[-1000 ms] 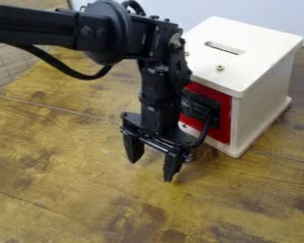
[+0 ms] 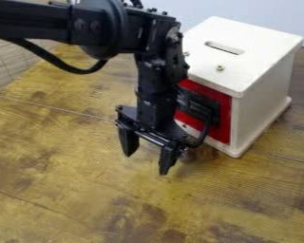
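Observation:
My black gripper [image 2: 147, 152] hangs low over the wooden table, fingers pointing down and spread apart, with nothing visible between them. It is in front of and left of a white box [image 2: 262, 104] that has a slot on top and a red panel [image 2: 220, 125] on its near left face. My wrist hides part of that red panel.
The wooden tabletop [image 2: 66, 190] is clear to the left and in the foreground. A pale wall stands behind the box, and a tiled surface shows at the far left beyond the table's edge.
My gripper has shifted slightly left and up, with the wrist a little turned or tilted. The box has not moved.

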